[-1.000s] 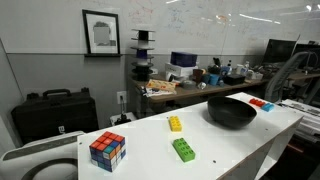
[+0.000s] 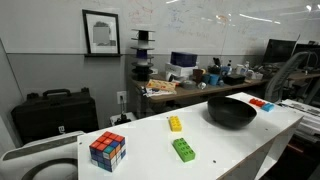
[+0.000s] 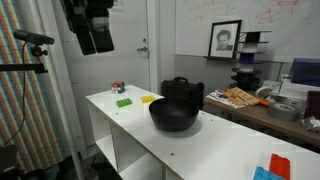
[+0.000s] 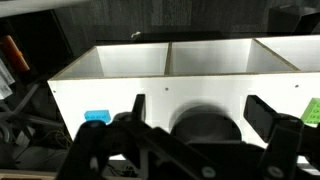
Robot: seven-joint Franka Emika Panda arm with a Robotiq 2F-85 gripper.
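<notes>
High above the white table (image 3: 205, 155), my gripper stands open in the wrist view, with nothing between its fingers. Below it is a round black bowl (image 4: 205, 124), partly covered by the gripper body; exterior view 2 shows the whole bowl (image 3: 175, 115) upright and apart from the gripper. A blue block (image 4: 97, 116) lies to one side in the wrist view, and a green block (image 4: 312, 111) at the opposite edge. Exterior view 1 has a multicoloured cube (image 2: 108, 151), the green block (image 2: 184, 150) and a yellow block (image 2: 175, 124). A red block (image 3: 280, 165) lies beside the blue one (image 3: 266, 174).
Open white compartments (image 4: 120, 60) run along the table's side. Behind it stands a wooden bench (image 2: 160, 96) with assorted items, and a black case (image 2: 55, 114) sits at the back left. Tabletop between the bowl and the red block is clear.
</notes>
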